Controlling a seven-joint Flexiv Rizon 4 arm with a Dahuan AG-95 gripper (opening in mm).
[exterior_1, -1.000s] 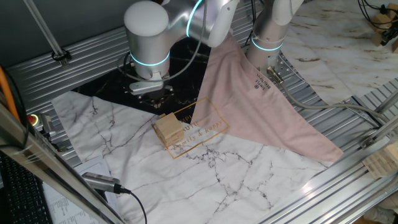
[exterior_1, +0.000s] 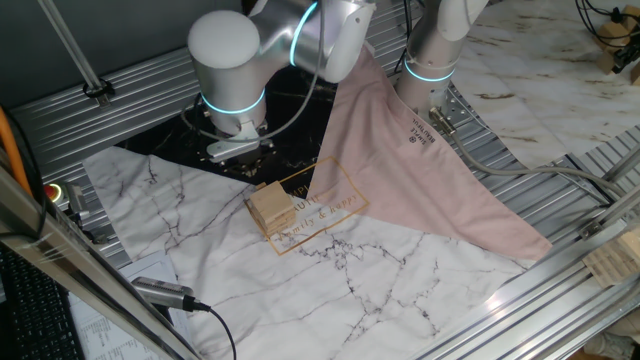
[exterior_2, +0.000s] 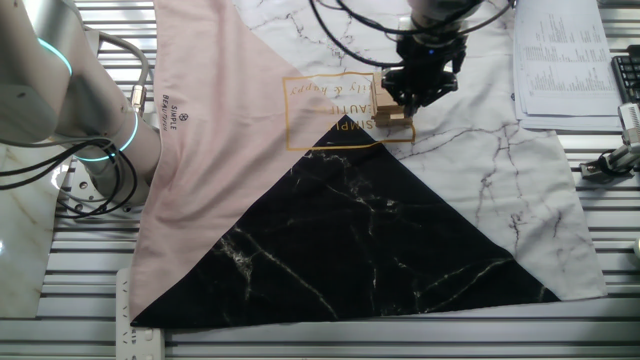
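Note:
A small stack of pale wooden blocks (exterior_1: 270, 207) rests on the marble-patterned cloth (exterior_1: 330, 300), over one side of the gold printed frame. In exterior view 2 the wooden blocks (exterior_2: 393, 115) are partly covered by my black gripper (exterior_2: 428, 98), which hangs above the cloth beside them in that picture. Its fingers look spread apart, with nothing visible between them. In exterior view 1 the wrist and its pale bracket (exterior_1: 235, 150) hide most of the gripper, above the black part of the cloth, behind the blocks.
The pink part of the cloth (exterior_1: 400, 160) is bare, as is the black triangle (exterior_2: 350, 240). Papers (exterior_2: 565, 60) and a keyboard (exterior_1: 35, 310) lie off one side. A metal post (exterior_1: 100, 200) rises in the foreground. Cables loop round the arm.
The wrist has shifted slightly left in exterior view 1 and turned a little, hiding the fingers that showed under the bracket before. The blocks and cloth have stayed put.

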